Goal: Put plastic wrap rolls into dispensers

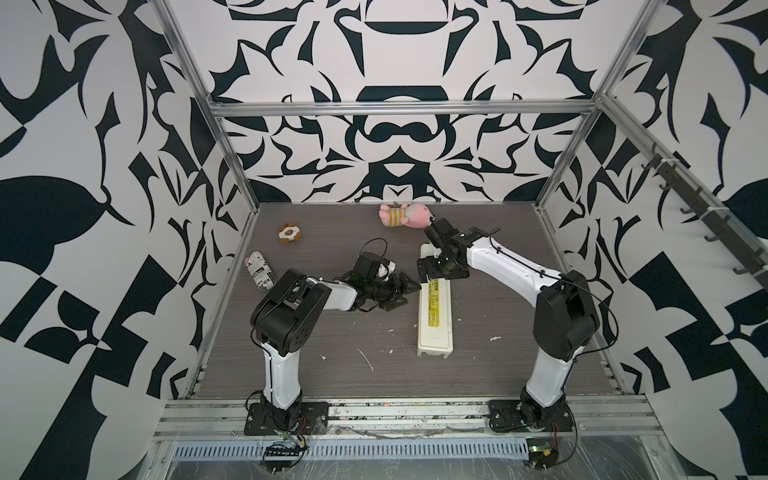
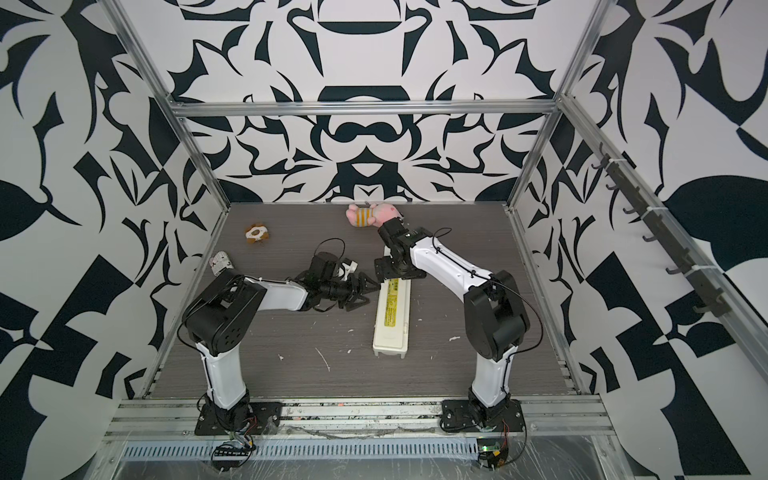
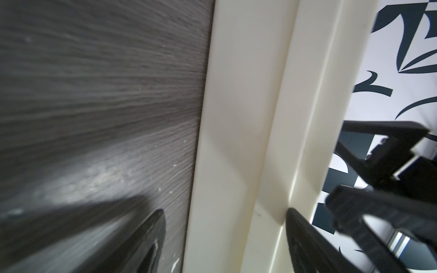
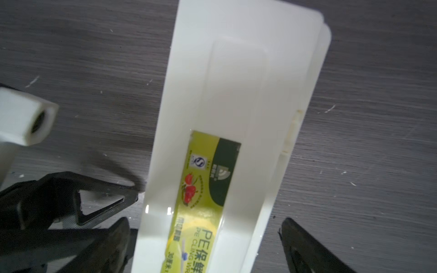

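A long white dispenser (image 1: pixel 435 336) with a yellow cling wrap label (image 4: pixel 195 209) lies lengthwise near the table's middle. My left gripper (image 1: pixel 406 293) is at its left side, low, fingers part open; in the left wrist view one fingertip (image 3: pixel 300 236) is against the pale side of the dispenser. My right gripper (image 1: pixel 436 267) hangs over the far part of the dispenser, open, with a finger to either side of it in the right wrist view and apart from it. No separate roll can be made out.
A pink plush toy (image 1: pixel 412 216) lies at the back. A brown and white ring-shaped item (image 1: pixel 289 233) and a patterned white object (image 1: pixel 261 270) lie at the left. The table's right side is mostly clear.
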